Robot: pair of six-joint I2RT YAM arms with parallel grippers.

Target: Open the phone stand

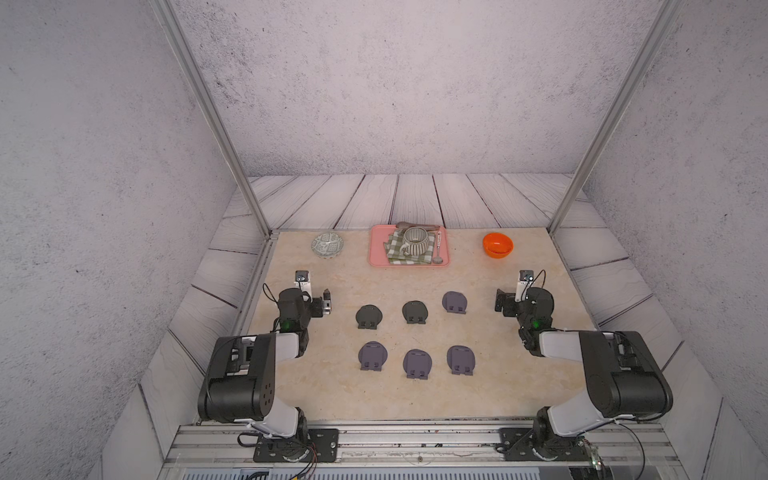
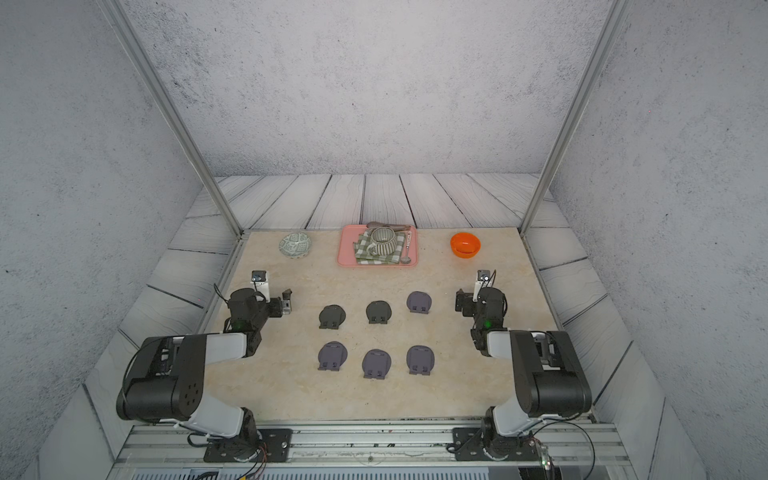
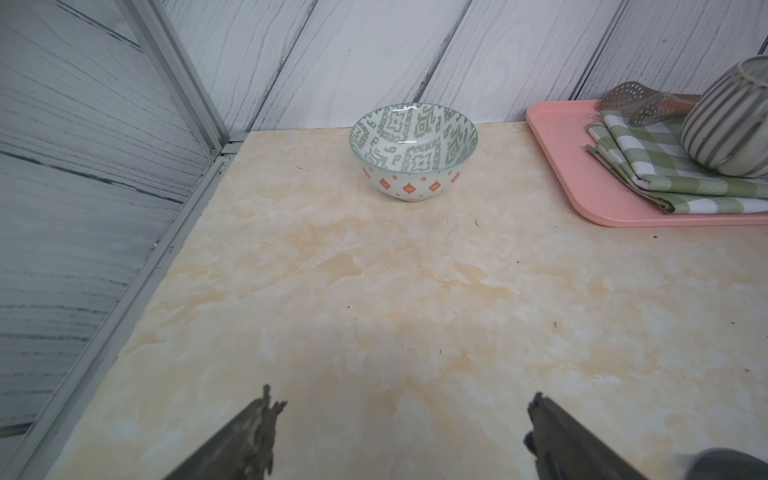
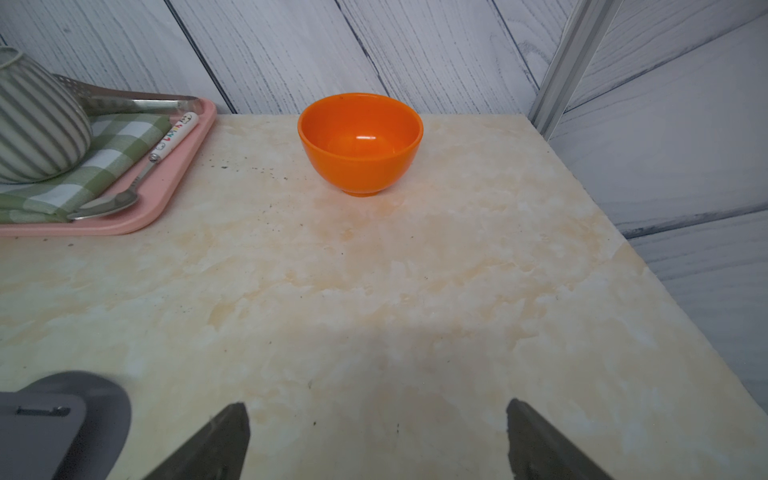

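Several folded phone stands lie flat on the table between the arms, in two rows. In the far row are a black stand (image 1: 369, 317) on the left, another black stand (image 1: 415, 312) in the middle and a purple-grey stand (image 1: 454, 301) on the right. The near row holds purple-grey stands: left (image 1: 373, 356), middle (image 1: 417, 363) and right (image 1: 461, 359). My left gripper is open and empty above bare table, left of the stands. To their right my right gripper also stands open with nothing between its fingers. One stand's edge (image 4: 104, 416) shows low in the right wrist view.
Along the back are a patterned bowl (image 3: 412, 152) on the left, a pink tray (image 1: 384, 260) with a cloth, a striped cup and utensils, and an orange bowl (image 4: 360, 148) on the right. Clear table lies between them and the stands.
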